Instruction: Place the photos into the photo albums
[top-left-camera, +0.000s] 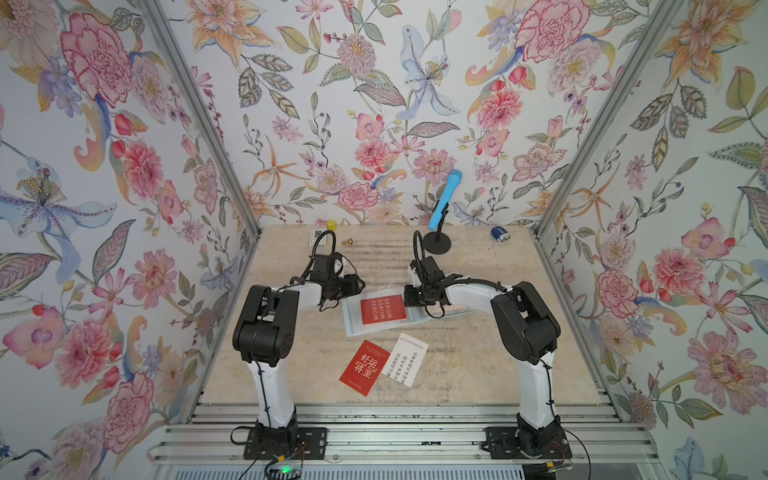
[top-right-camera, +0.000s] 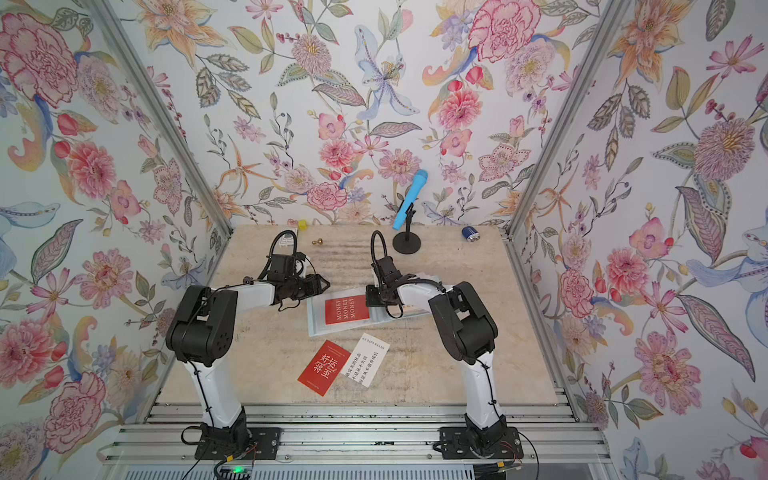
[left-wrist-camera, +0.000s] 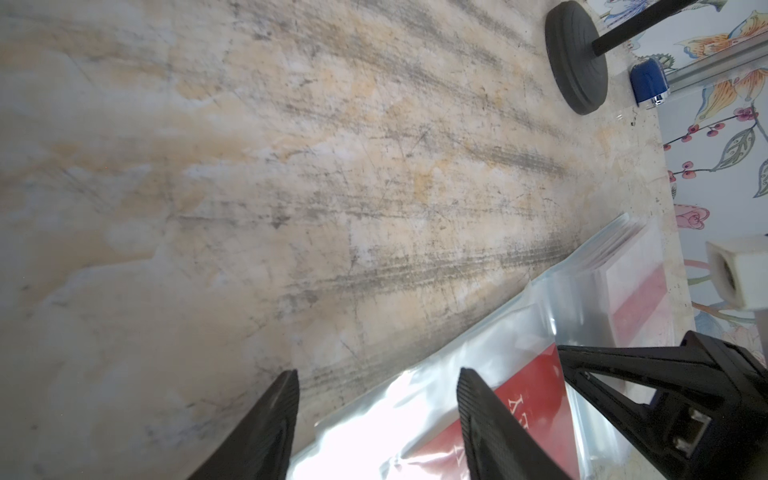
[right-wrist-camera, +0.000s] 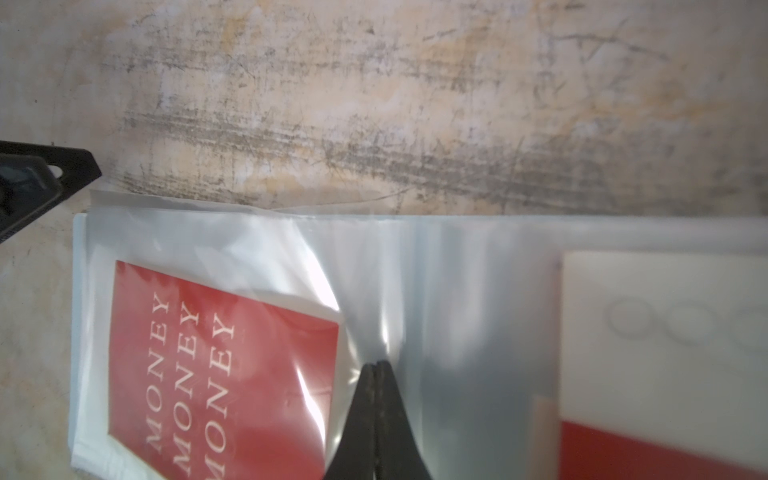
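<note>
The clear-sleeved photo album (right-wrist-camera: 480, 360) lies open mid-table, a red MONEY card (right-wrist-camera: 224, 368) in its left sleeve and a red-and-white card (right-wrist-camera: 664, 336) on its right page. My left gripper is open above the album's far-left corner, nothing between its fingers. My right gripper is shut at the album's middle beside the MONEY card, nothing seen between its fingers. In front of the album lie a red card (top-left-camera: 365, 368) and a white card (top-left-camera: 406, 360) with printed characters.
A black stand (top-left-camera: 437, 244) with a blue microphone (top-left-camera: 445, 196), a blue can (top-left-camera: 500, 233) and small objects including a brass piece (top-left-camera: 347, 241) stand along the back. Table space is clear at both sides and behind the album.
</note>
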